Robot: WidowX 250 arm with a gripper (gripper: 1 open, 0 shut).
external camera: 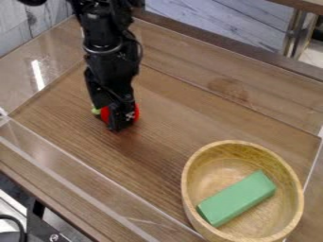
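Note:
My gripper [111,102] is lowered at the left middle of the table [177,151], its dark fingers open around a red object [128,113] with a small green part at its left. The object is partly hidden by the fingers, so whether they touch it is unclear.
A round wooden bowl [201,178] at the front right holds a green block [237,198]. The middle and back right of the table are clear. A raised wooden edge runs along the back right, and the table's edge is at the lower left.

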